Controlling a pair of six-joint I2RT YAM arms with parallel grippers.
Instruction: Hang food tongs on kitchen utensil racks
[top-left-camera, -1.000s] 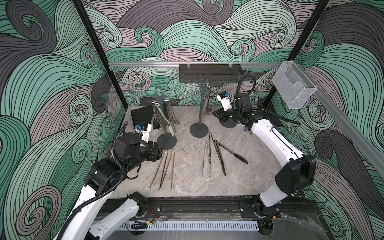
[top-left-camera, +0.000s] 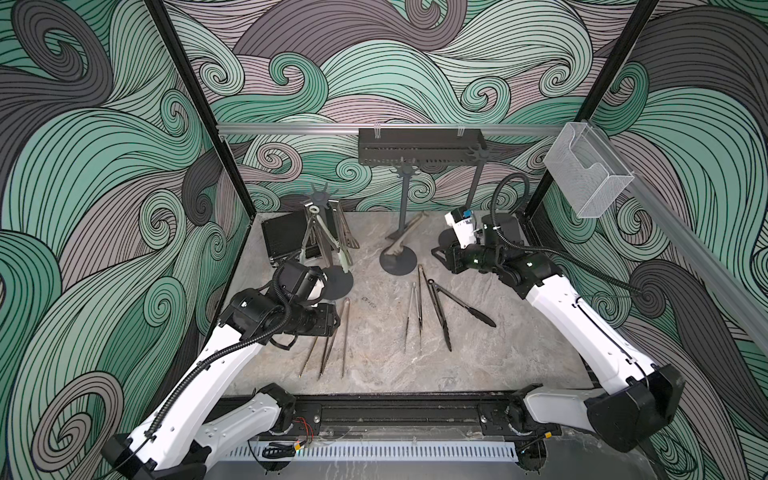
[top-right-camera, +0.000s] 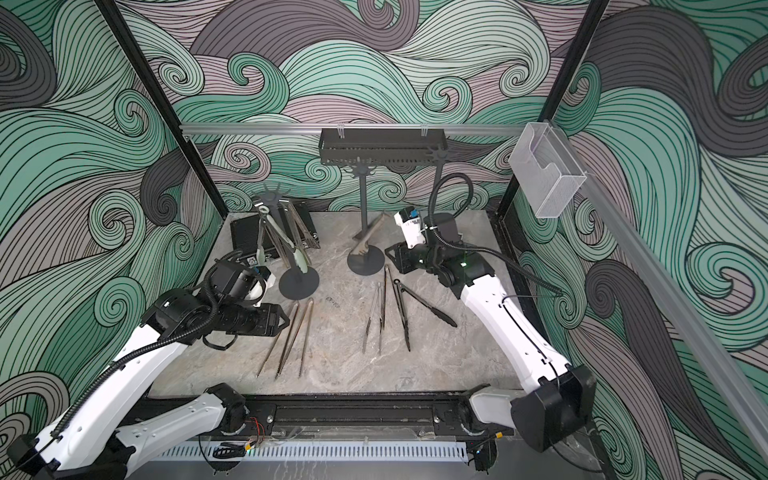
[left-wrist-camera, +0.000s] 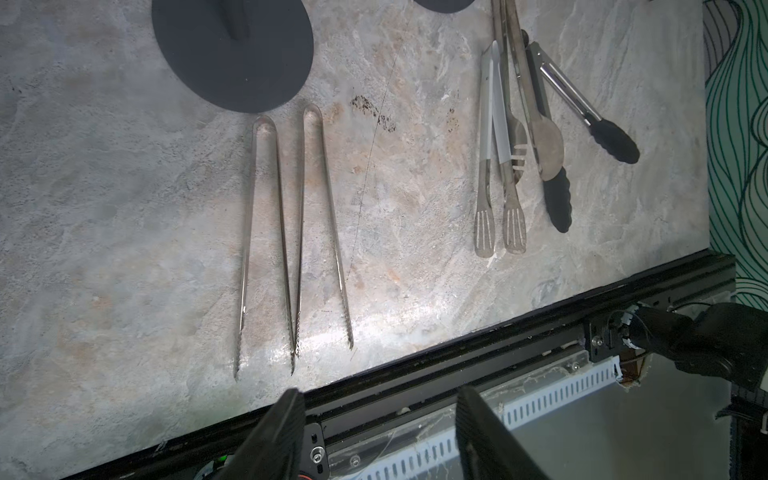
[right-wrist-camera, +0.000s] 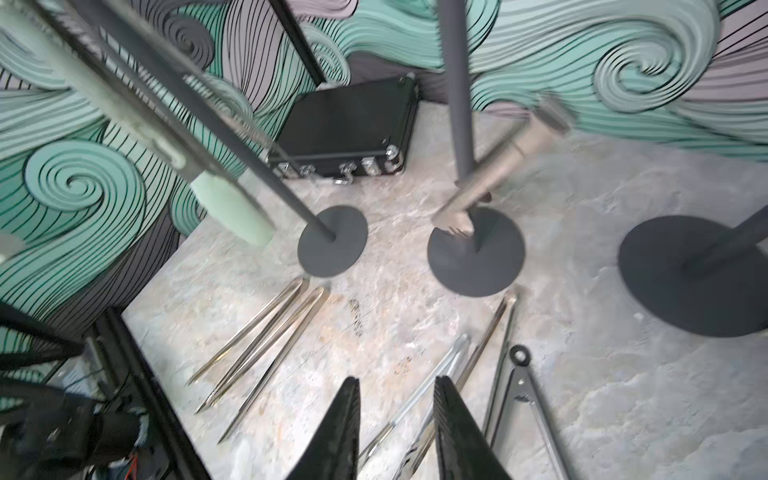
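Both grippers are open and empty: my left gripper above the table's front-left, my right gripper beside the middle rack. Blurred metal tongs (right-wrist-camera: 508, 160) slant low by the middle rack's pole (right-wrist-camera: 458, 72), down near its round base (right-wrist-camera: 472, 276); whether they touch the table cannot be told. The left rack (top-left-camera: 333, 284) carries several tongs, some green-tipped (right-wrist-camera: 232, 212). Two slim metal tongs (left-wrist-camera: 280, 216) (left-wrist-camera: 330, 208) lie apart from the group on the right: fork-ended tongs (left-wrist-camera: 485, 192), spoon-and-fork tongs (left-wrist-camera: 549, 148) and black-tipped tongs (left-wrist-camera: 614, 142).
A black case (right-wrist-camera: 352, 128) sits at the back left. The right rack's base (right-wrist-camera: 696, 276) is bare in the right wrist view. A dark shelf (top-left-camera: 420, 148) and a mesh basket (top-left-camera: 588, 172) hang above. Table between the two tong groups is clear.
The middle rack's tongs, upright along its pole before, now slant low near its base. My right gripper has shifted rightward and toward the front; my left has tilted down, toward the table's front edge.
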